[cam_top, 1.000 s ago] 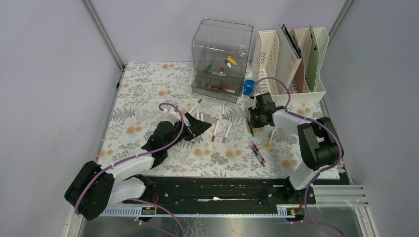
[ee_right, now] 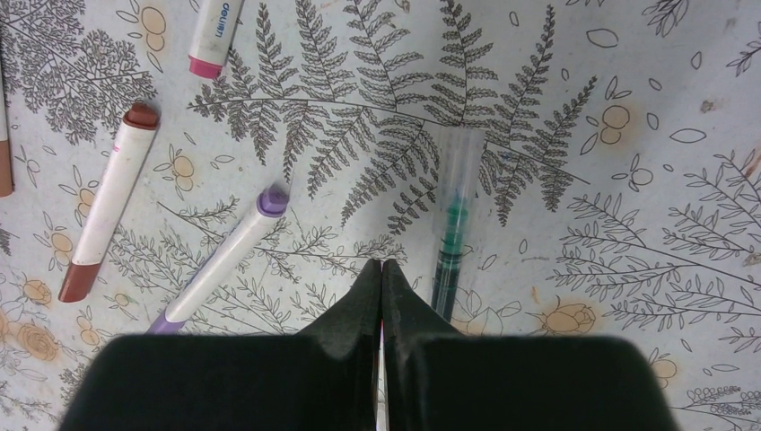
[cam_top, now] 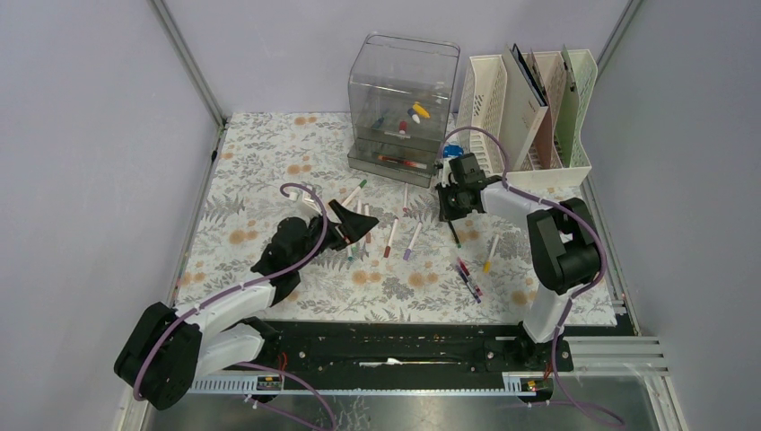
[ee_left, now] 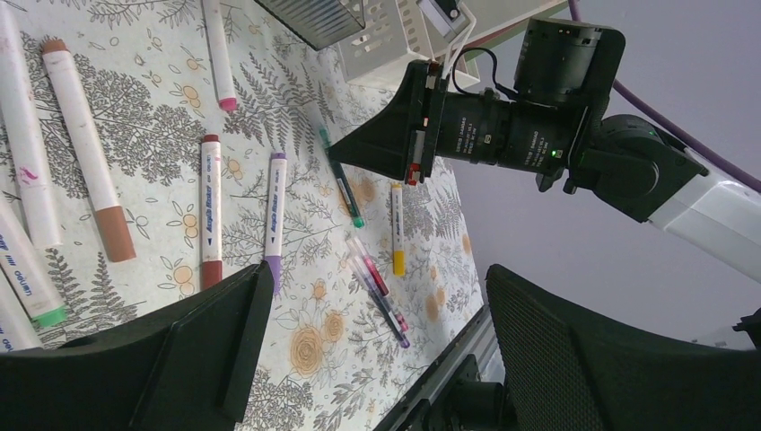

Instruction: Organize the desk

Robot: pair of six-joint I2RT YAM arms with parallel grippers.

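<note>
My right gripper (cam_top: pixel 441 202) is shut, nothing visible between its fingertips, above a green pen with clear cap (ee_right: pixel 453 242) lying on the desk. My left gripper (cam_top: pixel 354 224) stands open over several markers on the left-middle. Around lie a brown marker (ee_right: pixel 108 202), a purple marker (ee_right: pixel 220 260), a pink-capped marker (ee_right: pixel 214 36), a yellow marker (ee_left: pixel 397 229) and a small group of pens (cam_top: pixel 468 280) nearer the front.
A clear organizer (cam_top: pixel 399 72) holding small items stands at the back, beside a blue object (cam_top: pixel 453 151) and a white file rack (cam_top: pixel 480 99) with folders. The desk's left part is otherwise clear.
My right gripper has risen and shifted leftward and toward the back, leaving the green pen on the desk. The left arm has shifted very slightly.
</note>
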